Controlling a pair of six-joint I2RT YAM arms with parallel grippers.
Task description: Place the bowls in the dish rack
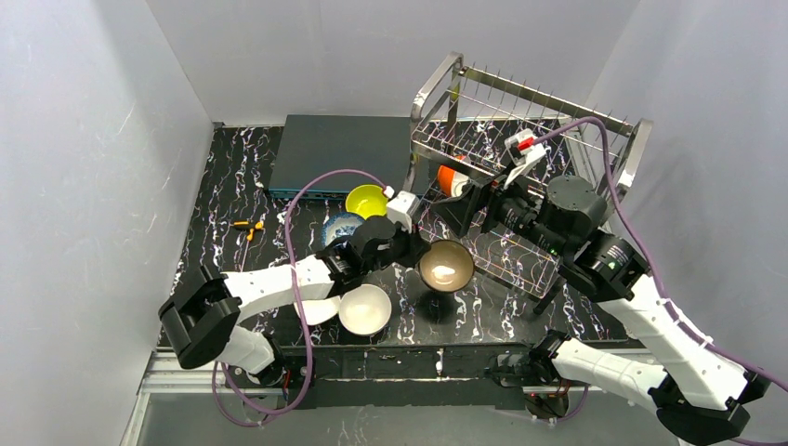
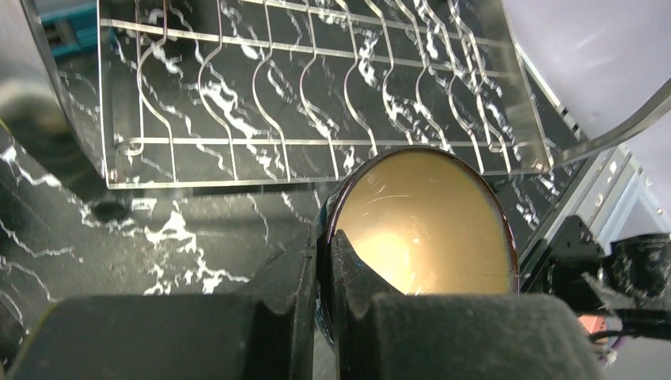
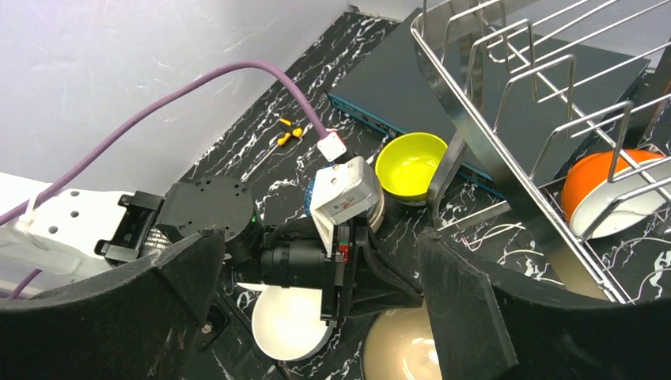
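My left gripper is shut on the rim of a tan bowl [image 2: 419,222], held upright in front of the dish rack [image 1: 465,74], outside its lower tier. My right gripper is open above the rack's front left, nothing between its fingers. An orange-and-white bowl [image 3: 593,190] lies tilted in the rack's lower tier. On the counter stand a yellow bowl [image 1: 365,199], a blue-patterned dish [image 1: 339,226], a white bowl [image 1: 364,310] and another white dish [image 1: 318,313].
A flat dark box [image 1: 334,149] lies behind the bowls, left of the rack. An orange-handled tool [image 1: 249,226] lies at the left. Bare counter [image 1: 214,297] is at the left and along the front.
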